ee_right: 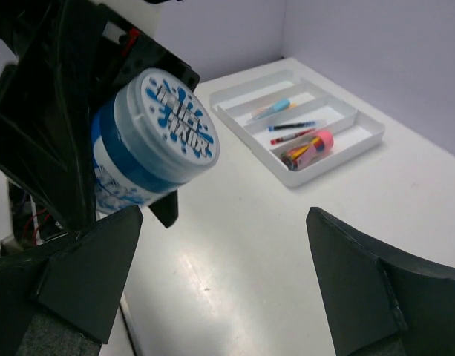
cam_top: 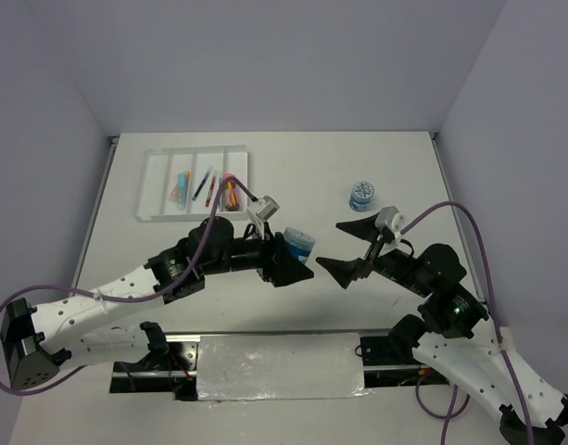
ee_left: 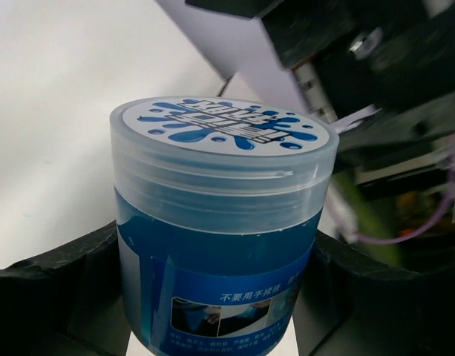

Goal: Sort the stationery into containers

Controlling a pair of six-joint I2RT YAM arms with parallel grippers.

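A blue jar with a clear lid is gripped at its sides by my left gripper (cam_top: 290, 260), tilted above the table; the right wrist view shows its printed lid (ee_right: 179, 119) too. My right gripper (cam_top: 332, 248) is open beside it, a gap between its tip and the jar, with nothing between its fingers. Behind the right gripper, a second blue jar (cam_top: 361, 195) stands on the table. The white divided tray (ee_right: 295, 178) at the back left holds a light blue item (ee_right: 272, 108), pens (ee_right: 292, 136) and a pink-topped container of coloured sticks (ee_right: 307, 150).
The white table (cam_top: 297, 167) is bare between the tray and the standing jar. Both arms are close together over its middle. Grey walls (cam_top: 529, 185) border the sides and back.
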